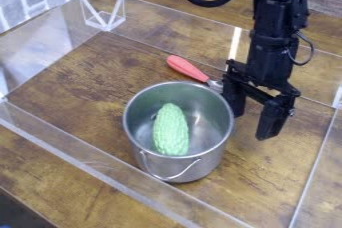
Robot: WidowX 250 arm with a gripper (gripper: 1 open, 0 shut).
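Observation:
A steel pot (203,157) stands at the lower centre, with a green corn cob (170,130) lying inside it. My black gripper (257,110) is low at the table, open, just right of the pot's rim, its near finger touching or very close to it. A red-handled utensil (183,66) lies behind the pot, its metal end partly hidden by the gripper.
The wooden table (74,82) is bare at the left and lower right. Clear rails run along the left and bottom. A white wire piece (104,10) is at the back left.

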